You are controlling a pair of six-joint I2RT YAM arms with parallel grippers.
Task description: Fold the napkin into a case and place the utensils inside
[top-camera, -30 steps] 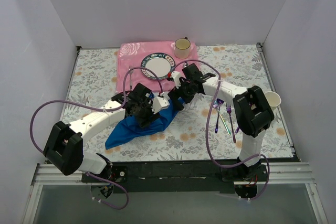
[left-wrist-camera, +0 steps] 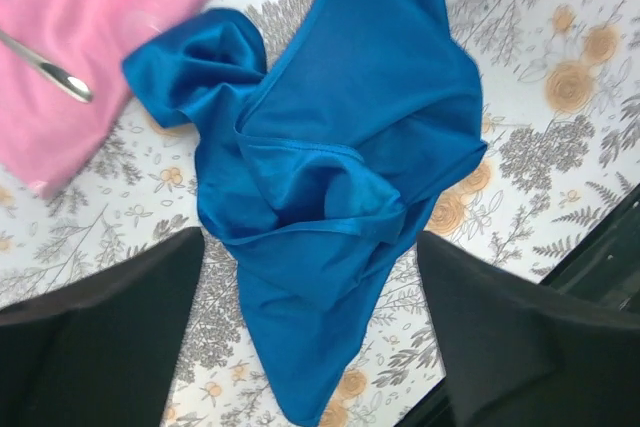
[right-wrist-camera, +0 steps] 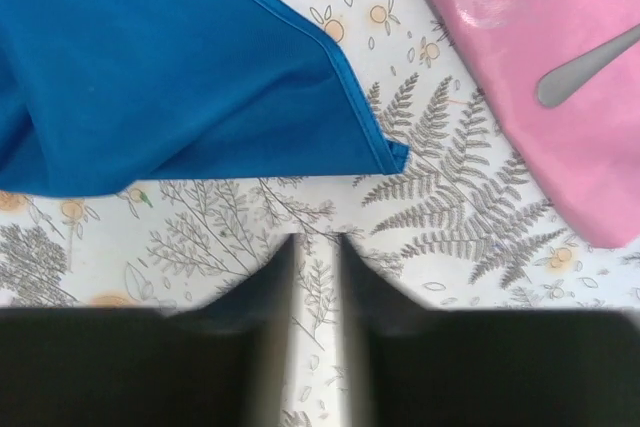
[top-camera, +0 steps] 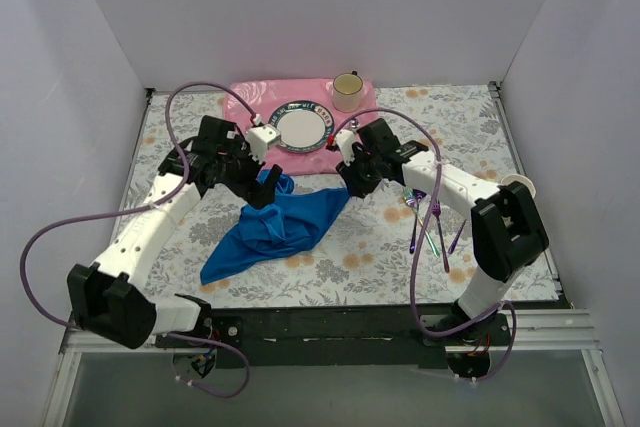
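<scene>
The blue napkin (top-camera: 275, 232) lies crumpled and partly folded on the patterned table, with a bunched middle and a pointed corner toward the right. My left gripper is open above it, nothing between its fingers. My right gripper hangs just beside the napkin's right corner (right-wrist-camera: 375, 147), its fingers slightly apart and blurred, with bare table visible between them. Several utensils (top-camera: 435, 222), forks and knives among them, lie on the table right of the napkin, partly under the right arm.
A pink mat (top-camera: 245, 92) at the back holds a plate (top-camera: 300, 129), a mug (top-camera: 347, 92) and cutlery. A cup (top-camera: 522, 183) stands at the far right, partly hidden. The table's left side is fairly clear.
My left gripper has risen and moved back leftward. My right gripper has moved a little rightward to the napkin's corner, and its arm has shifted. Its fingers closed but missed the pointed corner of the blue napkin, and there is no cloth between them now.
</scene>
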